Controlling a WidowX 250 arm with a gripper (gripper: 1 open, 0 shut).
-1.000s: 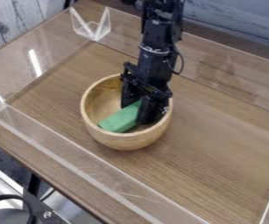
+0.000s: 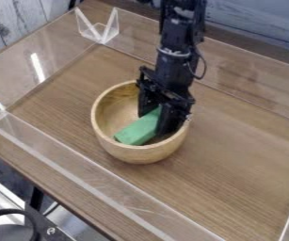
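A light wooden bowl (image 2: 109,132) stands on the brown table. A green block (image 2: 137,130) lies inside it, slanting up toward the right. My black gripper (image 2: 158,113) reaches down into the bowl from above, shut on the upper end of the green block. The fingertips are dark and partly hidden against the block and the bowl's shadow.
A clear plastic V-shaped holder (image 2: 98,28) stands at the back left. Clear plastic edging runs along the table's left and near edges. The table is bare to the right and behind the bowl. A black cable lies at the bottom left.
My gripper and the green block have shifted slightly within the bowl, the arm a little to the right. The bowl stands nearly where it was.
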